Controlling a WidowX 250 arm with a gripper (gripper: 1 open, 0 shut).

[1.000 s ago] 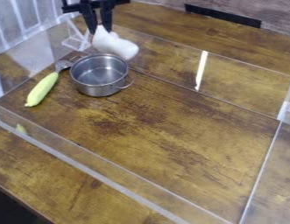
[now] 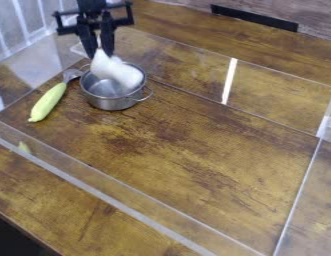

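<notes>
My gripper (image 2: 104,52) is shut on a white, elongated object (image 2: 117,73), held tilted over and partly inside a steel pot (image 2: 112,97) with a handle at its right. The fingertips are small and partly merged with the object in the view. A yellow-green corn cob (image 2: 49,102) lies on the wooden table left of the pot.
The wooden table (image 2: 208,160) is bare to the right and front of the pot. Clear panels with pale edges border the workspace. A small utensil (image 2: 72,74) lies left of the pot, and a dark object (image 2: 253,19) is at the back right.
My gripper has moved down and toward the front with the white object, which has gone from behind the pot to down within its rim. The pot and corn have stayed put.
</notes>
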